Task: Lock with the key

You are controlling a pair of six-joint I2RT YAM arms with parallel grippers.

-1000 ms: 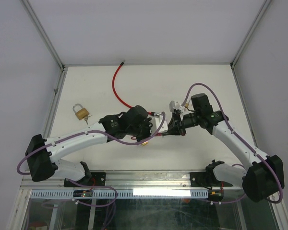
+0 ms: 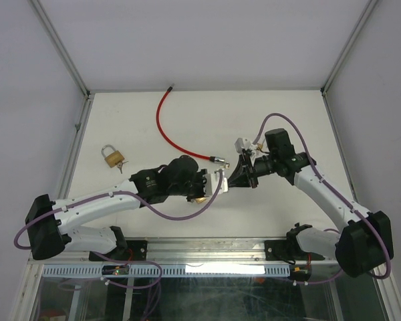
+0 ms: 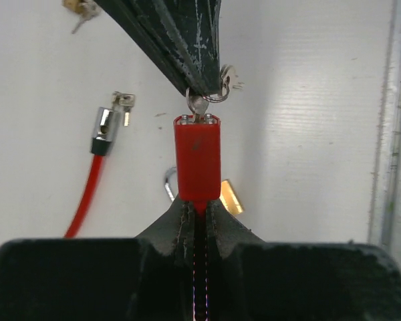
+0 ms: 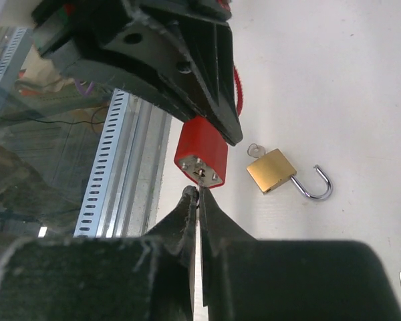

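A red padlock body (image 3: pixel 198 160) is pinched in my left gripper, its keyhole end facing my right gripper. That gripper is shut on a small key (image 3: pixel 197 105), whose ring (image 3: pixel 217 97) carries a second key (image 3: pixel 228 75). The key's tip meets the keyhole end of the lock; how deep it sits cannot be told. In the right wrist view the lock's face (image 4: pixel 199 172) shows right above the fingertips of my right gripper. From above, the lock is mostly hidden between the two grippers.
A brass padlock (image 4: pixel 271 170) with its shackle open lies below the grippers. Another brass padlock with keys (image 2: pixel 113 157) rests at the left. A red cable lock (image 2: pixel 162 127) curves across the back middle. The table's front right is clear.
About a second ago more of the red lock showed between the grippers than now. The left gripper has shifted slightly.
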